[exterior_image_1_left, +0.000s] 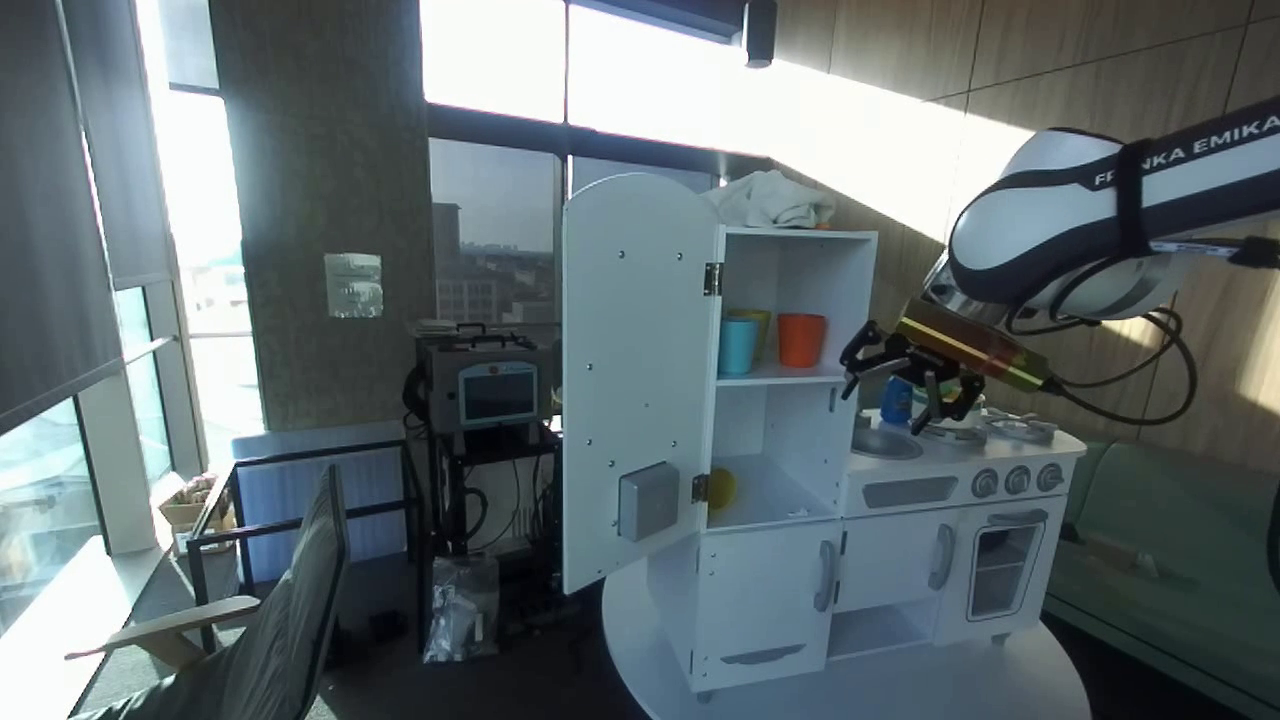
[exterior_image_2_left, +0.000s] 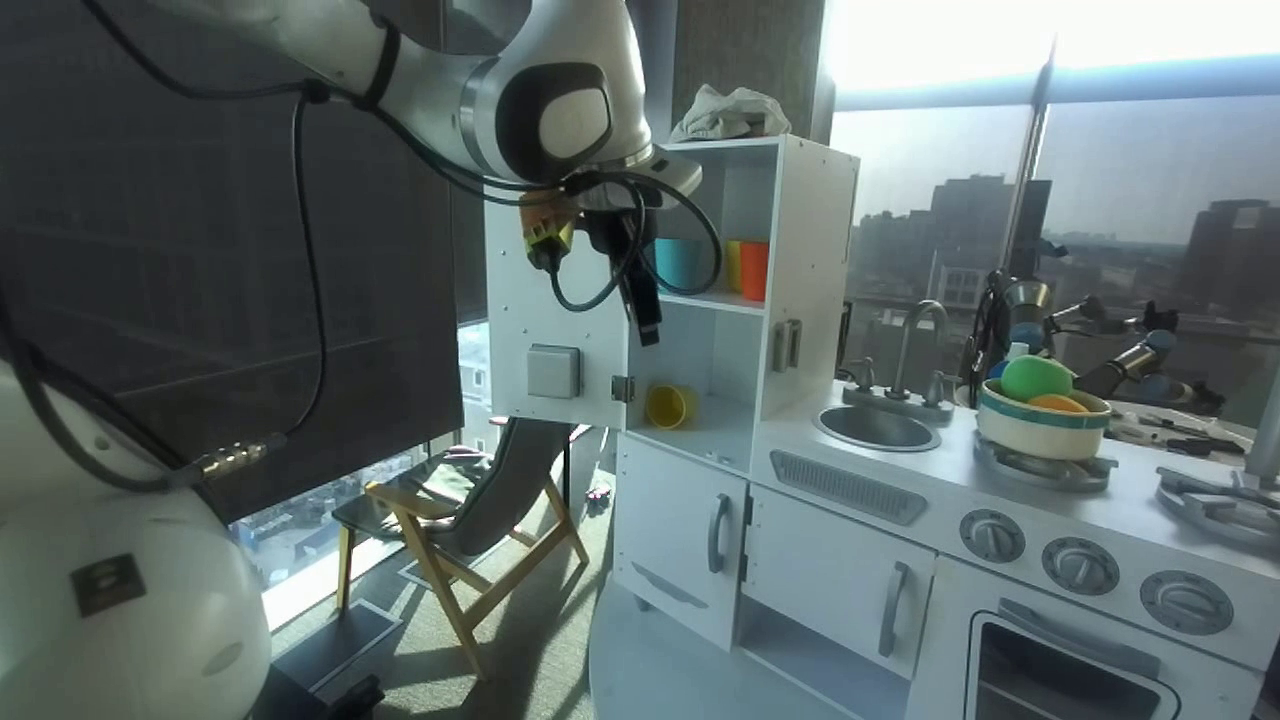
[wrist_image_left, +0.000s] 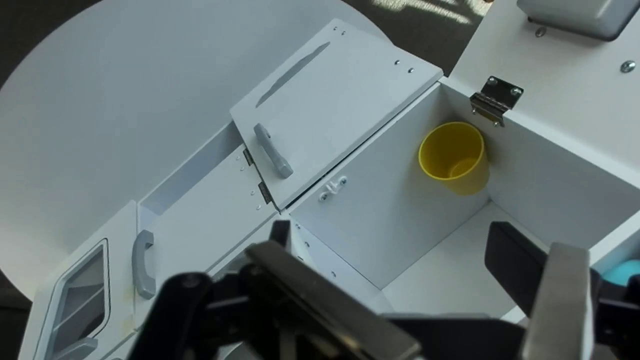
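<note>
My gripper (exterior_image_1_left: 882, 396) hangs in front of the open cabinet, to the right of its shelves in exterior view 1. Its fingers stand open, with nothing between the fingers in the wrist view. A yellow cup (wrist_image_left: 454, 159) lies on its side in the lower compartment, near the hinge, its mouth facing out; the gripper is well apart from it. On the shelf above stand a blue cup (exterior_image_1_left: 737, 344) and an orange cup (exterior_image_1_left: 800, 340), with another yellow cup (exterior_image_1_left: 761, 326) partly hidden behind them.
The tall cabinet door (exterior_image_1_left: 642, 372) is swung wide. Beside the sink (exterior_image_2_left: 877, 426), a pot (exterior_image_2_left: 1044, 420) holding a green ball (exterior_image_2_left: 1036, 379) and an orange item stands on the stove. A cloth (exterior_image_1_left: 771, 202) lies on top. The lower compartment's floor is mostly bare.
</note>
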